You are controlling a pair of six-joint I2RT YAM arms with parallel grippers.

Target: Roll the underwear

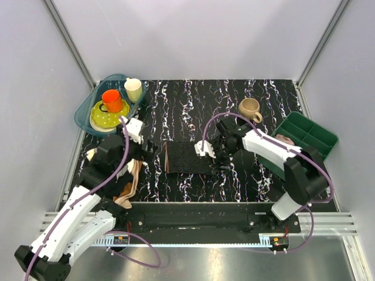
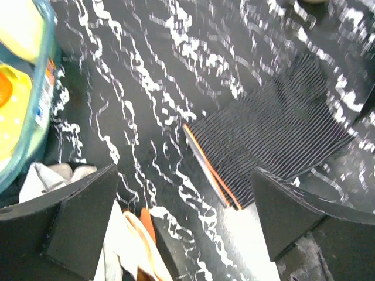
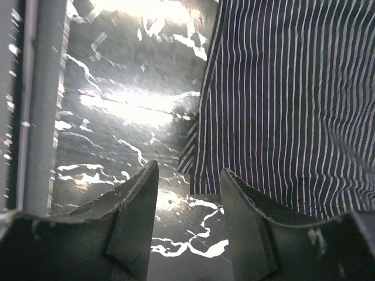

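Note:
The dark striped underwear (image 1: 190, 158) lies folded flat near the middle of the table, its orange-edged side toward the left. In the left wrist view the orange edge of the underwear (image 2: 212, 167) lies ahead of my left gripper, which stands wide open and empty to the left of the cloth. My right gripper (image 1: 218, 161) is over the cloth's right end. In the right wrist view the fingers (image 3: 137, 205) of that gripper are part open, near a corner of the striped cloth (image 3: 258, 105), with nothing visibly gripped.
A blue basin (image 1: 84, 111) with cups and a yellow plate stands at the back left. Crumpled clothes (image 1: 133, 184) lie beneath the left arm. A tan mug (image 1: 250, 108) stands behind the right arm, and a green divided box (image 1: 316, 137) is at the right.

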